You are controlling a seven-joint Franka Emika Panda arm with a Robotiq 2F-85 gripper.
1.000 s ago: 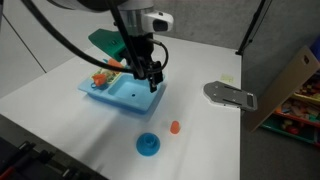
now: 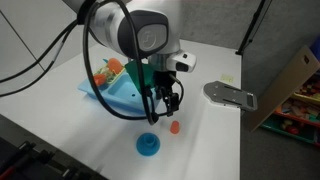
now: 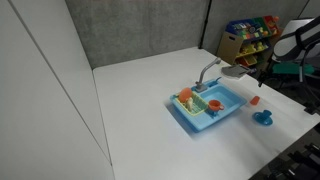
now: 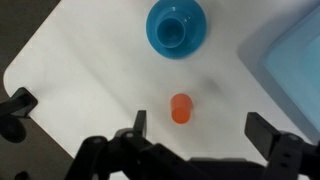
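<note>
Wide open, my gripper hangs above the white table, its two dark fingers apart at the lower edge of the wrist view. A small orange object (image 4: 181, 108) lies on the table and appears between and ahead of the fingertips, with nothing touching it. Beside it stands a blue cup on a blue saucer (image 4: 156, 39). In exterior view 1 the arm hangs over the near side of the light blue sink tub (image 2: 99, 91), hiding part of it. The orange object (image 2: 175, 127) and the blue saucer (image 2: 148, 144) stay visible there.
Inside the tub (image 3: 201, 121) are a drying rack with colourful toy items (image 3: 185, 97) and a red-orange cup (image 3: 215, 105). A grey tray-like piece (image 2: 230, 96) lies at the table's right. Toy shelves (image 3: 247, 37) stand beyond. The table's front is clear.
The arm has come down and toward the front right, from over the tub toward the orange object and blue cup. Those two have not moved.
</note>
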